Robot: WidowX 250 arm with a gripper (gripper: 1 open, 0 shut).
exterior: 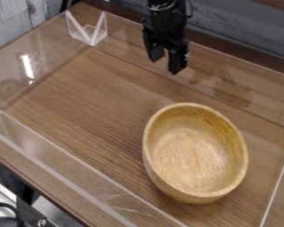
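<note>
My black gripper [167,53] hangs at the top centre of the camera view, above the back of the wooden table [85,106]. It stands open, and I see nothing held in it. A large oval wooden bowl [194,151] lies in the lower right, well apart from the gripper.
A clear angular object [90,27] stands at the back left. Another clear piece sits at the left edge, partly out of view. The middle and left of the table are otherwise bare. Raised edges border the back of the table.
</note>
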